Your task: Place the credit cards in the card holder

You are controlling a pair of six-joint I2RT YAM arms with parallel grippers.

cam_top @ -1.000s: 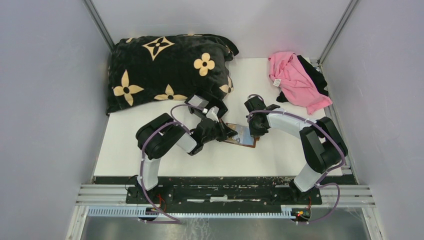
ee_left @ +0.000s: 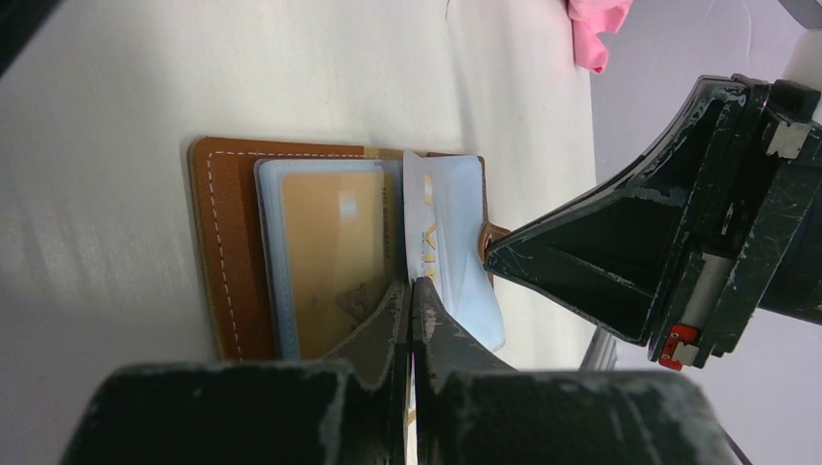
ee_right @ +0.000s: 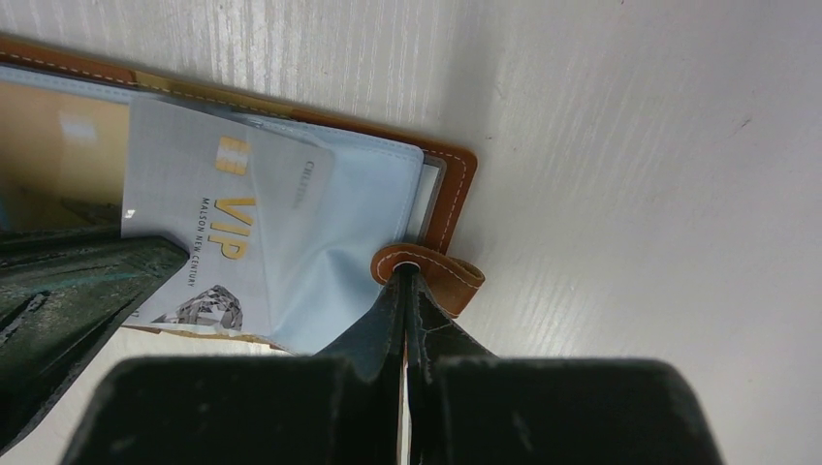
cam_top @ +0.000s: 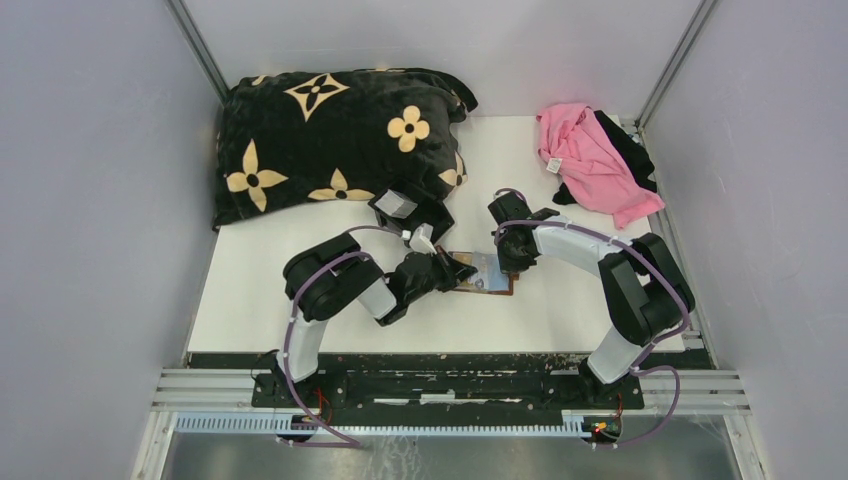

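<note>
The brown card holder [ee_left: 215,242] lies open on the table, its clear sleeves facing up. My left gripper is shut on a silver VIP card [ee_right: 208,218]. In the right wrist view, part of that card appears under the pale translucent sleeve [ee_right: 373,199] of the right page. Under the other sleeve shows a gold card [ee_left: 325,242]. My right gripper is shut at the holder's right edge, its tips against the curled brown strap [ee_right: 449,281]. Whether any thin sleeve edge sits between these tips cannot be made out.
A black open box [cam_top: 432,215] with a pale card [cam_top: 395,204] stands behind the left gripper, against a dark patterned cushion [cam_top: 340,140]. Pink cloth [cam_top: 590,165] lies at the back right. The front of the table is clear.
My left arm has shifted slightly right and toward the front, its gripper moving a little over the holder. The right arm looks unmoved.
</note>
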